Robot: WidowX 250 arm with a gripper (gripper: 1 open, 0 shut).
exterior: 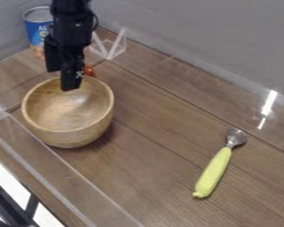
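Observation:
The black gripper (64,74) hangs over the back rim of a wooden bowl (56,120), its fingers pointing down and apart, open. The bowl stands on the left part of the wooden counter. A small orange-red object (90,72) lies behind the bowl, partly hidden by the gripper. A blue can (36,22) stands at the back left, partly behind the arm.
A yellow-handled utensil (213,171) lies on the right of the counter (169,106). The middle and back right of the counter are clear. A wall runs along the back. A white wire-like object stands behind the arm.

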